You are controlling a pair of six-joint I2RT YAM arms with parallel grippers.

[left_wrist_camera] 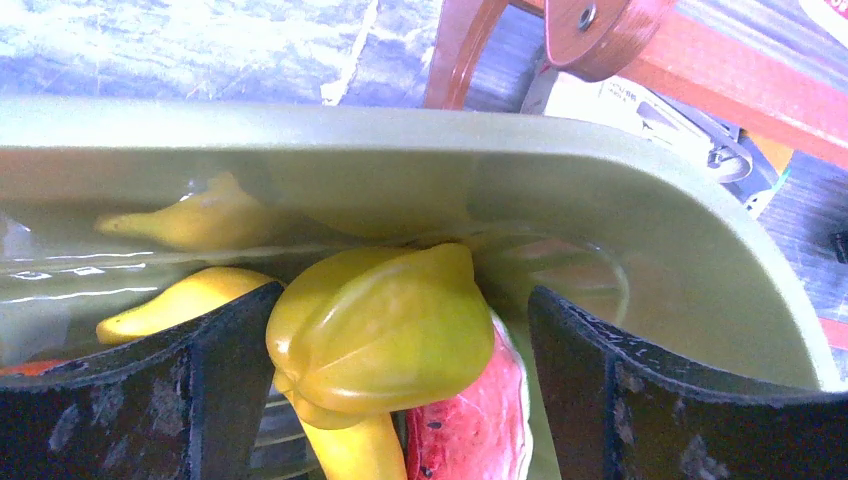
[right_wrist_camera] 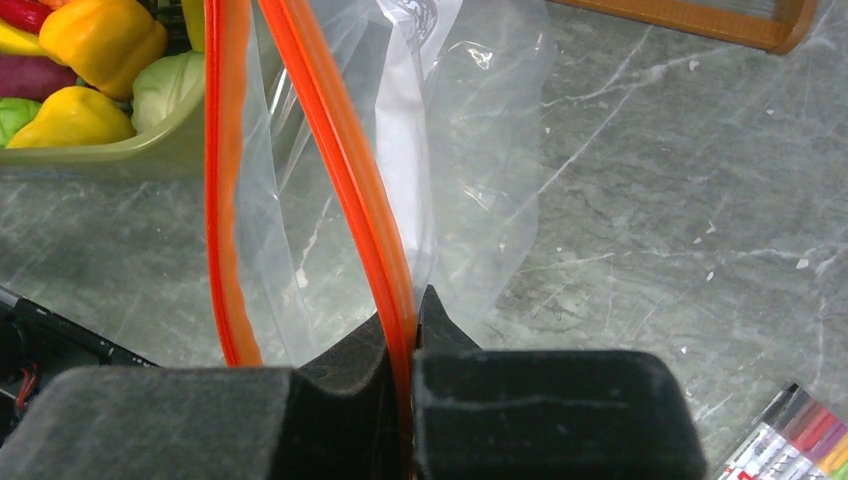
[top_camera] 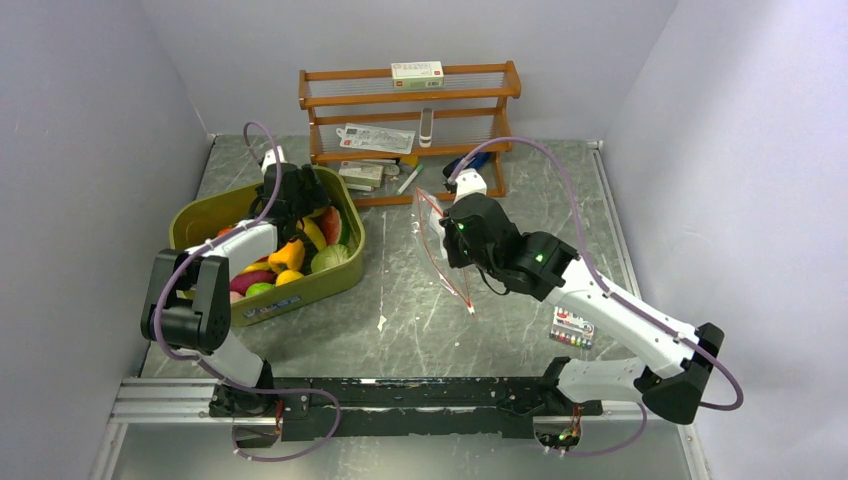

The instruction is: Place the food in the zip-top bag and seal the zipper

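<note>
My left gripper (top_camera: 303,193) is down in the green bin (top_camera: 345,275), part open. In the left wrist view a yellow-green star fruit (left_wrist_camera: 385,335) lies between its fingers; the left fingertip (left_wrist_camera: 250,310) is right by the fruit, while a gap shows before the right fingertip (left_wrist_camera: 560,315). The clear zip top bag (right_wrist_camera: 480,170) hangs over the middle of the table with its orange-edged mouth spread apart. On one orange zipper strip (right_wrist_camera: 350,170) of it, my right gripper is shut.
Around the star fruit are a banana (left_wrist_camera: 190,300) and a watermelon slice (left_wrist_camera: 480,410). A yellow pepper (top_camera: 287,255) and a cabbage (top_camera: 330,258) fill the bin's front. Behind stands a wooden rack (top_camera: 400,100); a marker pack (top_camera: 572,327) lies at right. The table's middle front is clear.
</note>
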